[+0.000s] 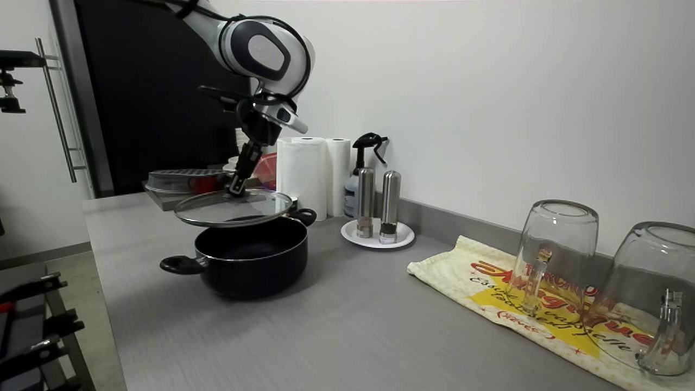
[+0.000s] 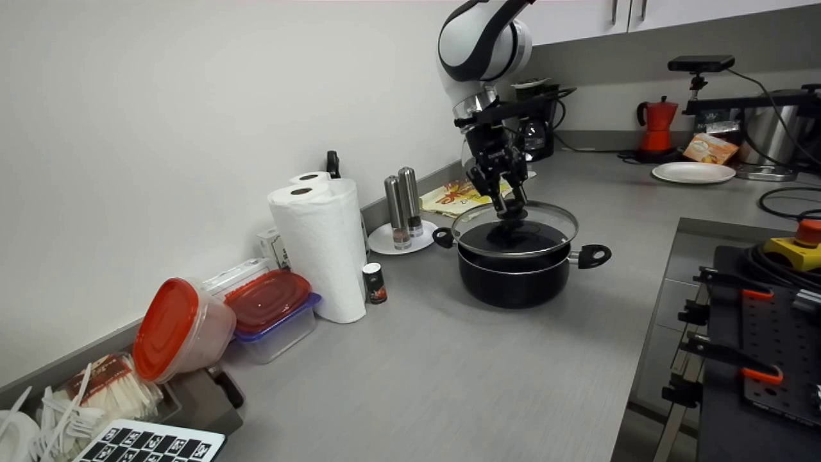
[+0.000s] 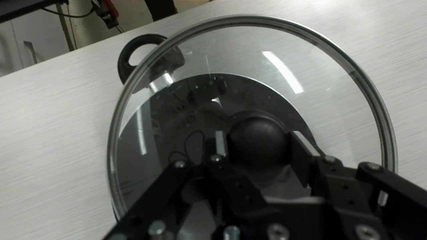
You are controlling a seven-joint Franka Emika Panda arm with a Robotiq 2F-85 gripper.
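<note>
My gripper is shut on the round black knob [image 3: 258, 140] of a glass lid [image 1: 234, 209] with a metal rim. The lid hangs roughly level above a black two-handled pot [image 1: 252, 264], which stands on the counter. In the first exterior view, the lid sits toward the far side of the pot, leaving the pot's near part uncovered. From the wrist, the pot's dark inside and one handle [image 3: 140, 52] show through and beside the glass, off to one side of the lid's middle. The gripper [image 2: 510, 208] points down at the lid in the second exterior view.
Paper towel rolls [image 1: 303, 176], a white plate [image 1: 410, 235] with two mills, and a spray bottle line the wall. Glass mugs [image 1: 554, 260] stand on a cloth. Plastic containers [image 2: 265, 300] lie further along. Counter space [image 2: 431, 369] beside the pot is clear.
</note>
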